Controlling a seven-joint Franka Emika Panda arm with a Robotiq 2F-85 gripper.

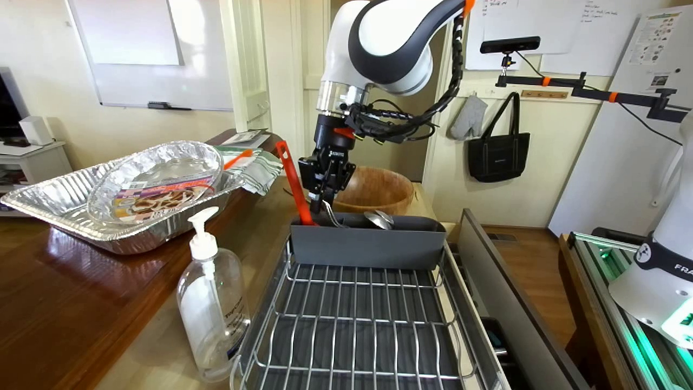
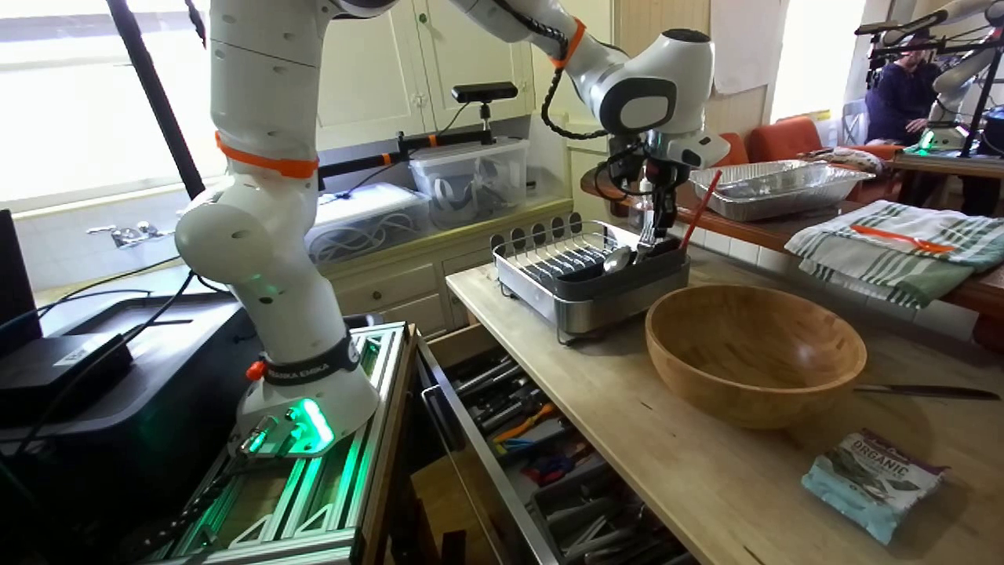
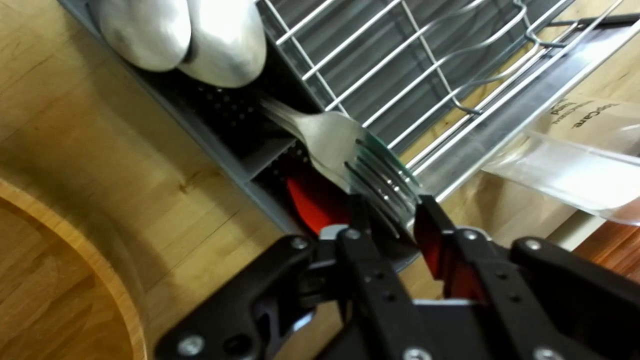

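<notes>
My gripper is over the cutlery holder at the end of the dish rack, its fingers partly open. In the wrist view the tines of a metal fork reach into the gap between the fingers; a second fork seems to lie under it. Whether the pads touch the tines cannot be made out. A red utensil leans in the holder's end section, right beside the gripper. Two spoons stand in another section. From the side, the gripper points downward just above the holder's rim.
The wire rack is empty. A clear soap bottle stands beside it, and a wooden bowl sits close behind the holder. Below the counter, a drawer full of tools hangs open. A foil tray rests on the higher ledge.
</notes>
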